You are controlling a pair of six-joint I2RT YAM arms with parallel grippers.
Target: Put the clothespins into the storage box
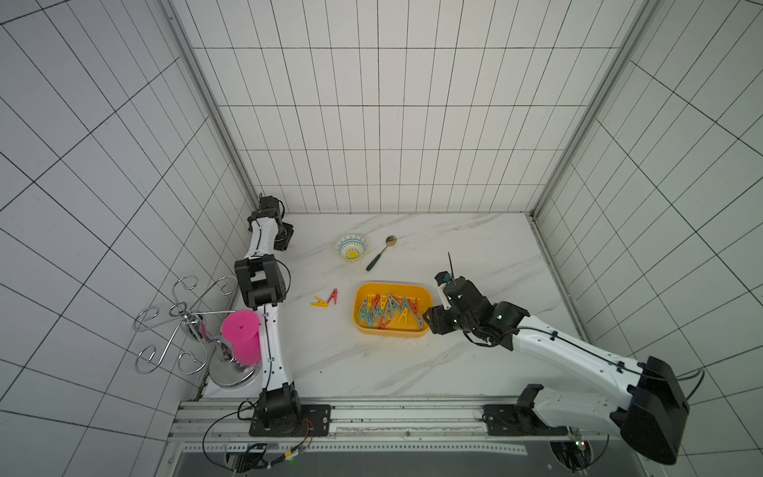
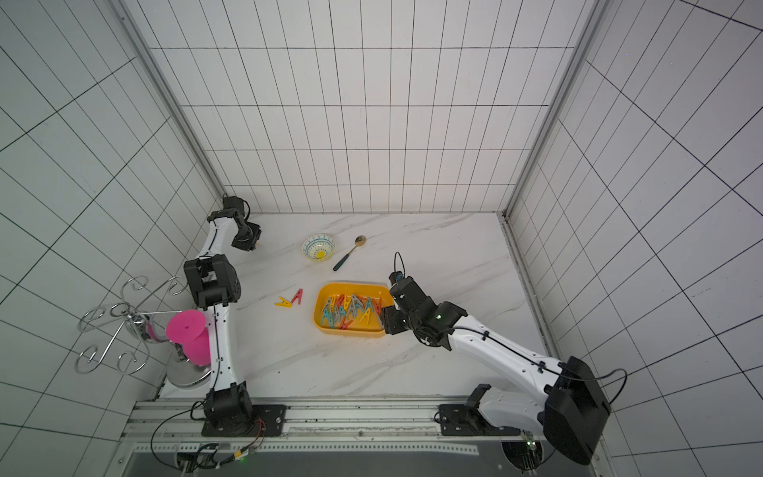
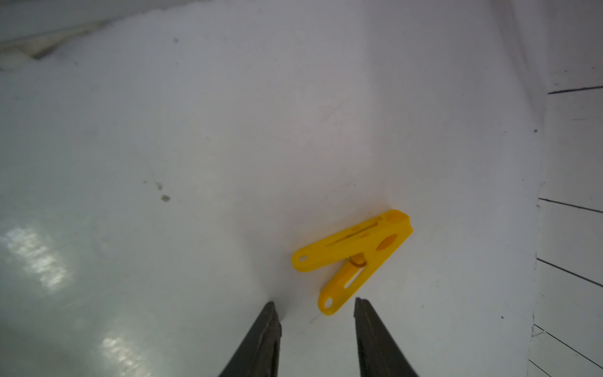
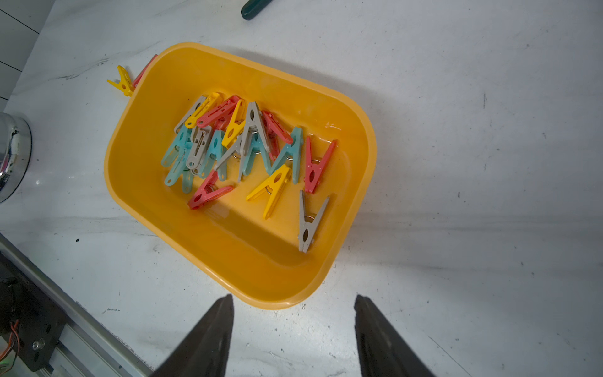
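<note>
The yellow storage box point(image 1: 369, 329) holds several clothespins in red, yellow, blue and grey. My right gripper stands open at the box's right side, nothing between its fingers. A yellow clothespin point(image 3: 367, 246) lies alone on the table in the left wrist view. Just short of it, my left gripper is part open and empty. From above, that gripper is at the far left of the table, and no clothespin shows beside it. Left of the box, another yellow clothespin point(image 1: 319, 302) and a red clothespin point(image 1: 332, 296) lie close together.
A patterned bowl point(image 1: 351, 246) and a spoon point(image 1: 381, 253) lie behind the box. At the left, a metal rack point(image 1: 189, 316) with a pink cup point(image 1: 242, 338) stands upright close beside my left arm. Right and back right of the table are clear.
</note>
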